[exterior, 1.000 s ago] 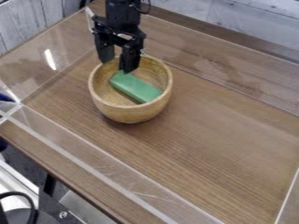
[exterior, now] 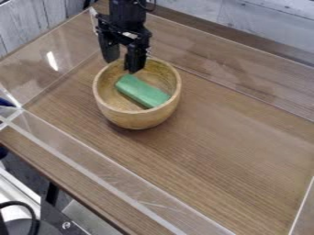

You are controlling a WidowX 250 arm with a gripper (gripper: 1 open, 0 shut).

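A round tan bowl [exterior: 123, 117] sits on the wooden table, holding a green block [exterior: 142, 91] lying diagonally inside it. My black gripper [exterior: 120, 64] hangs at the top centre, over the back rim of the bowl. Whether its fingers are open or shut is hard to make out.
The wooden table [exterior: 215, 165] is clear to the right of and in front of the bowl. A black cable lies at the bottom left, and a small dark blue object shows at the left edge.
My gripper has risen slightly, up and away from the inside of the bowl. The bowl and green block look unchanged.
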